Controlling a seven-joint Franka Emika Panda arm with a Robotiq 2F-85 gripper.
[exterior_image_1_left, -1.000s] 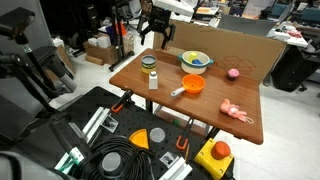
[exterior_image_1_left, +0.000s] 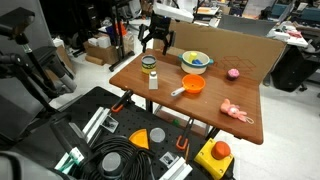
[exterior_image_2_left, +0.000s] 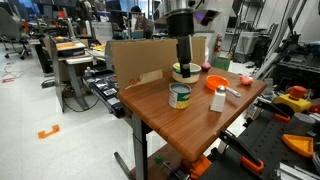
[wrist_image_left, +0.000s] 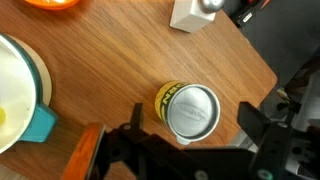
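Observation:
A can (exterior_image_1_left: 149, 64) with a pale lid stands upright on the wooden table, near its left end. My gripper (exterior_image_1_left: 155, 49) is open above and slightly behind it, with nothing between the fingers. Looking down in the wrist view, the can (wrist_image_left: 191, 111) shows its round top in the gap between the spread fingers. In the second exterior view the can (exterior_image_2_left: 179, 96) is below and in front of the gripper, clear of it.
Close to the can is a small white bottle (exterior_image_1_left: 153, 82). An orange bowl (exterior_image_1_left: 194, 84), a pot (exterior_image_1_left: 195, 63) with a yellow and blue thing inside, and a pink toy (exterior_image_1_left: 236, 111) sit further right. Bare wood (exterior_image_1_left: 215, 100) lies between them.
Over the last second my gripper has shifted slightly down and stays open. The can and the other table objects have not moved.

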